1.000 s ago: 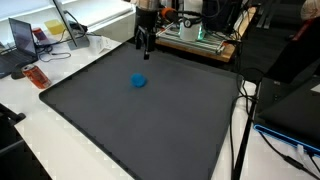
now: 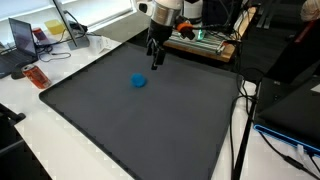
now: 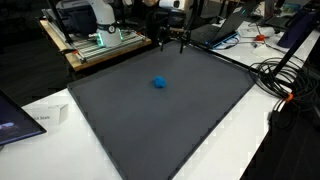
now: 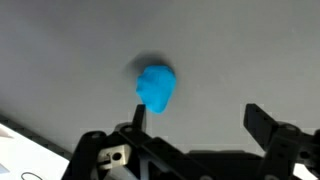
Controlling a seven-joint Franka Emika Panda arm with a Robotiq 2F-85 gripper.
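Note:
A small bright blue object (image 2: 138, 80) rests on the dark grey board (image 2: 150, 120), toward its far side. It also shows in exterior view 2 as a blue lump (image 3: 159, 82) with bare board around it. Above the board's far edge hangs my gripper (image 2: 156, 62), to the right of the blue object and apart from it. In the wrist view the gripper is open, its black fingers (image 4: 137, 122) wide apart and nothing between them. There the blue object (image 4: 156, 88) lies beyond the left finger, on the board below.
An orange-red can (image 2: 36, 76) stands off the board's left corner, near a laptop (image 2: 24, 36). Black cables (image 3: 285, 85) lie beside the board in exterior view 2. The board's near and middle parts are clear.
My gripper has shifted to the right and a little lower in exterior view 1, slightly nearer the blue object. The blue object has stayed in place.

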